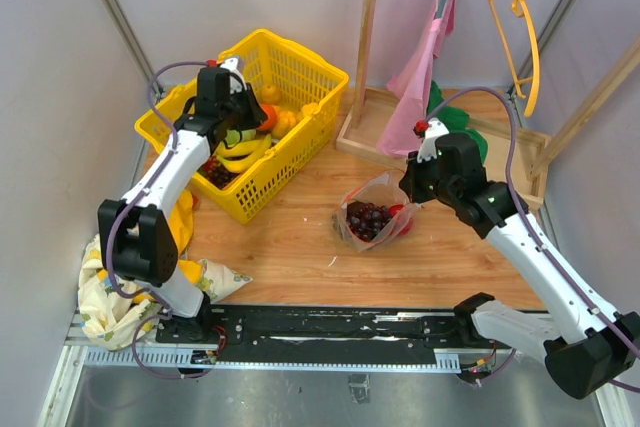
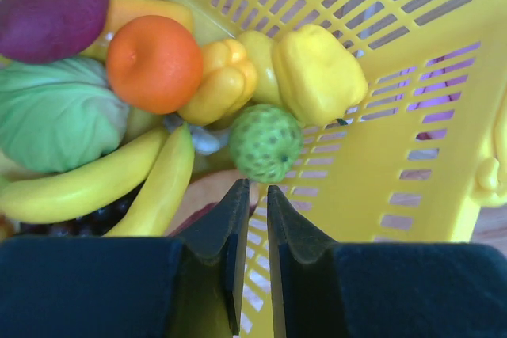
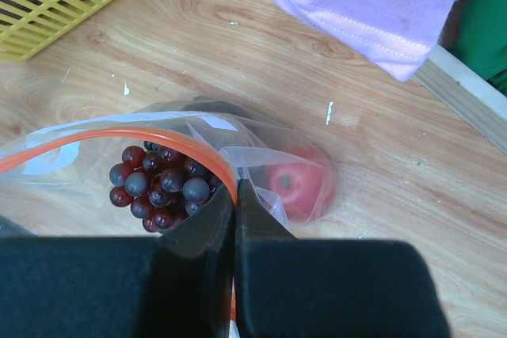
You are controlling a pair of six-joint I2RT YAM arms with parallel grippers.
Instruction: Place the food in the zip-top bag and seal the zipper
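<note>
In the left wrist view the green custard apple [image 2: 265,143] lies in the yellow basket [image 2: 432,160], below a yellow pepper [image 2: 318,74]. My left gripper is shut above the basket, nothing between its fingers, the custard apple beyond its tips. On the table the clear zip bag [image 3: 91,148] stands with its orange-edged mouth spread. Dark grapes [image 3: 162,187] and a red fruit [image 3: 297,183] show in it. My right gripper is shut on the bag's rim at the right side of the mouth.
Bananas [image 2: 95,176], an orange [image 2: 154,63], a cabbage [image 2: 59,112] and an eggplant [image 2: 55,13] crowd the custard apple's left. A wooden rack [image 1: 366,37] with a pink cloth [image 1: 418,72] stands behind the bag. Bare table [image 1: 280,257] lies between basket and bag.
</note>
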